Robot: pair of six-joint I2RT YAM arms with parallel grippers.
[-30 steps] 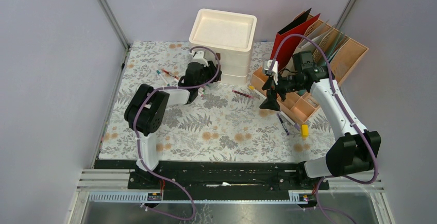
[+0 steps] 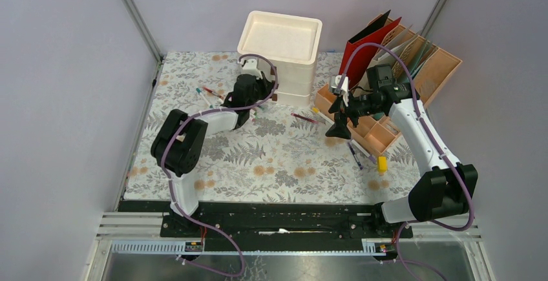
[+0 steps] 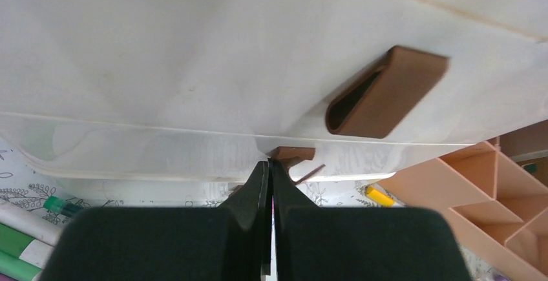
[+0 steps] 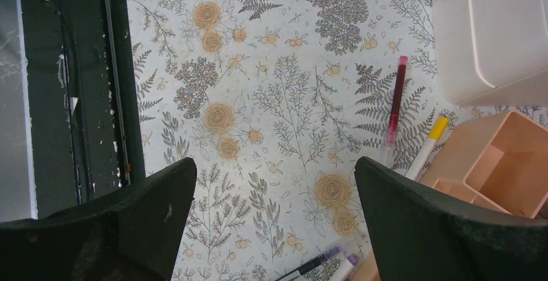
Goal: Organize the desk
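A white drawer unit (image 2: 296, 74) with brown tab handles stands at the back of the desk. My left gripper is shut, its tips right by the lower brown handle (image 3: 293, 154); no object shows between them, and I cannot tell whether they touch the handle. Another brown handle (image 3: 388, 92) sits higher on the drawer front. The right gripper is open and empty above the cloth, near the wooden organizer (image 2: 386, 132). Around it lie a red pen (image 4: 397, 97), a yellow-capped marker (image 4: 428, 145) and a dark blue pen (image 2: 355, 156).
Markers (image 2: 204, 97) lie at the left by my left arm. A red folder (image 2: 368, 45) stands in the organizer. A yellow block (image 2: 382, 164) rests at its front right. The front middle of the patterned cloth (image 2: 271, 171) is clear.
The left arm has shifted slightly leftward, its gripper staying close to the drawer front. My right arm and the loose objects look unmoved.
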